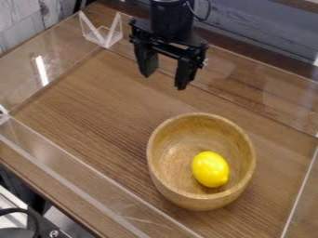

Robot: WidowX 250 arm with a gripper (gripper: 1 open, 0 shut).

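A black robot arm (165, 33) reaches down from the top centre of the camera view, over the back of a wooden floor. Its black gripper (169, 63) has two fingers pointing down, standing apart with nothing visible between them. A round wooden bowl (168, 177) sits at the lower right, holding a yellow lemon-like object (210, 169) in its right part. The gripper is well behind the bowl, apart from it.
Clear holders (102, 30) stand at the back left and at the left edge. The wooden surface (87, 112) is otherwise clear, bordered by raised edges. A black cable lies at the bottom left corner.
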